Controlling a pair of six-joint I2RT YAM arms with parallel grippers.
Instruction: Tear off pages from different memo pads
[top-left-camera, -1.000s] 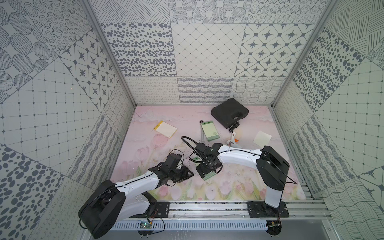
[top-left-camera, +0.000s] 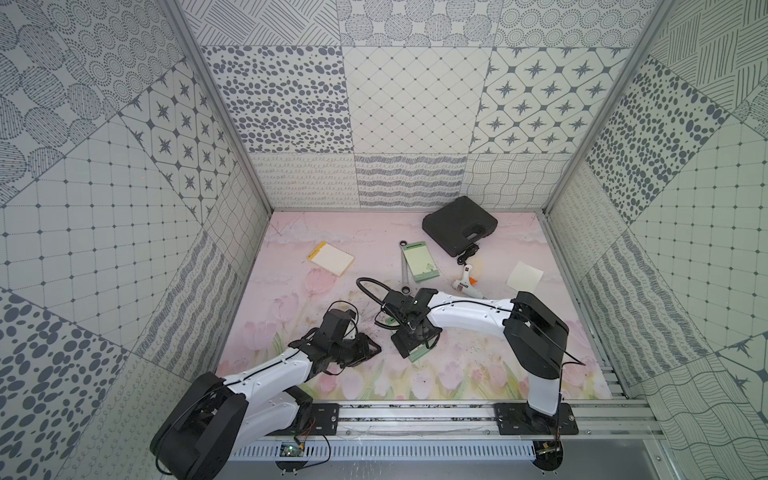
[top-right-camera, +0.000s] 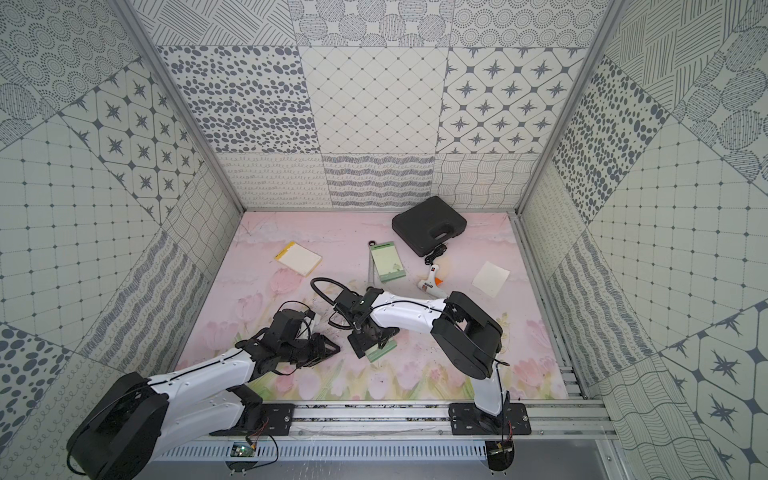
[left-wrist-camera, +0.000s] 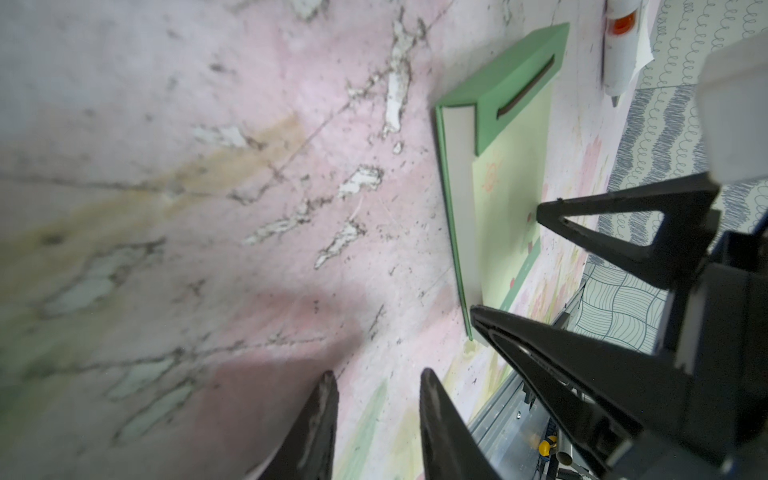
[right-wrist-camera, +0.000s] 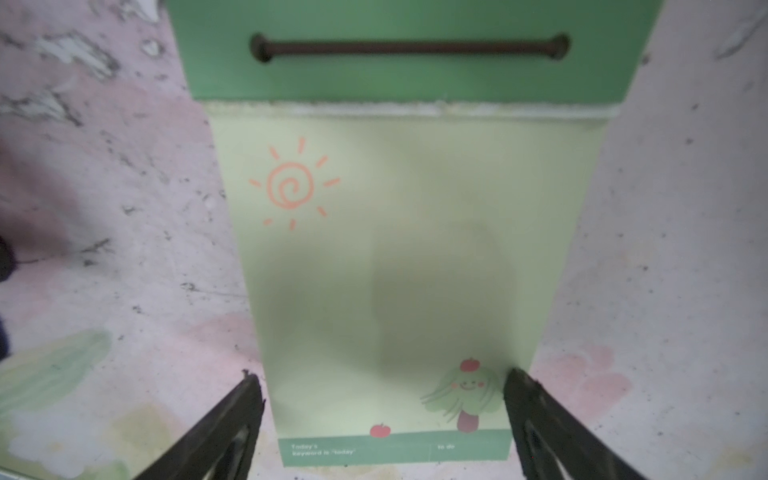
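Observation:
A green memo pad with a sun drawing lies below my right gripper, which stands open, its fingertips over the pad's lower part; in the left wrist view this pad (left-wrist-camera: 512, 168) is beside that gripper. My left gripper is a little left of the pad, low over bare table, its two fingers apart with nothing seen between them. A second green pad (top-left-camera: 420, 260) lies at the back middle, and a yellow-topped pad (top-left-camera: 330, 258) at the back left.
A black case (top-left-camera: 459, 220) sits at the back right, with a glue gun (top-left-camera: 465, 277) in front. A loose pale sheet (top-left-camera: 525, 277) lies at the right. A long grey tool (top-left-camera: 404, 264) lies beside the back green pad. The front left table is clear.
The left arm has shifted slightly left. The right arm has moved slightly left, still over the front green pad.

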